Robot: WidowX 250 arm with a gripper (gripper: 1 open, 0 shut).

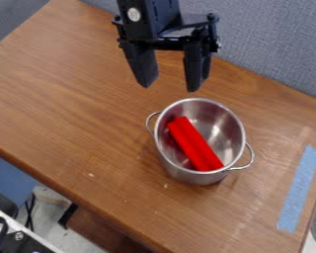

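Observation:
A red stick-shaped object (193, 143) lies inside a steel pot (220, 128) with two wire handles, on the wooden table's right half. My black gripper (170, 81) hangs open above and behind the pot at the top of the view, its two fingers wide apart with nothing between them.
The wooden tabletop (68, 99) is clear to the left of the pot. A strip of blue tape (298, 188) is on the table at the right. A grey padded wall (273, 54) stands behind. Cables and floor show past the near left edge.

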